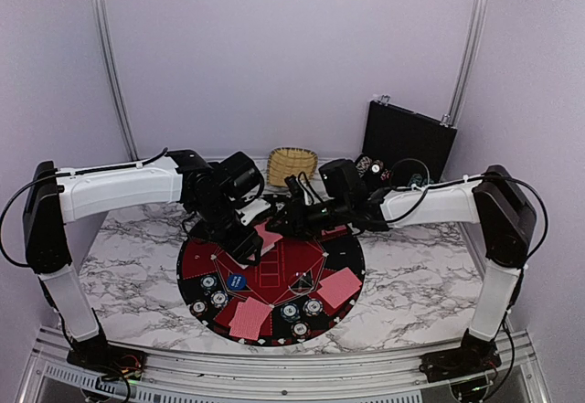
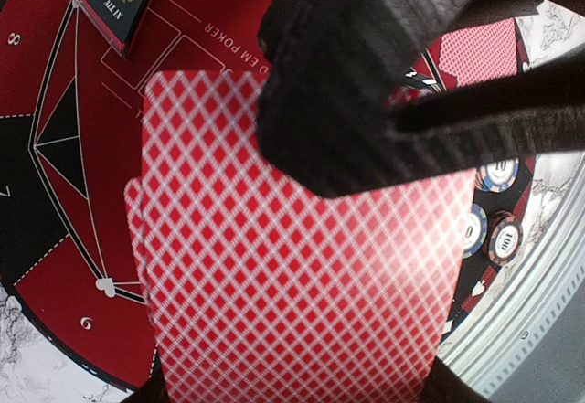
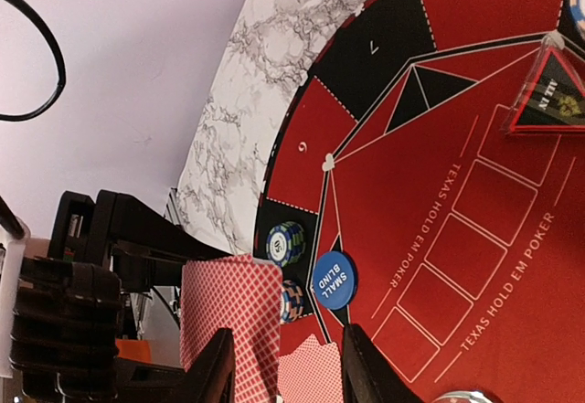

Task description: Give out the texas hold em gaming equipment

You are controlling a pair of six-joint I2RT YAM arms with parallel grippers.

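Observation:
My left gripper (image 1: 251,238) is shut on a deck of red-backed cards (image 2: 302,275) above the poker mat (image 1: 274,293). My right gripper is beside that deck, part open, its dark fingers at the deck's edge in the right wrist view and looming over it in the left wrist view. Red card piles (image 1: 249,319) (image 1: 338,289) lie on the mat's front and right, with chip stacks (image 3: 286,243), a small blind disc (image 3: 334,280) and an all-in triangle (image 3: 548,97).
An open black chip case (image 1: 407,138) stands at the back right, and a woven basket (image 1: 291,164) at the back centre. Bare marble (image 1: 416,293) surrounds the mat on both sides.

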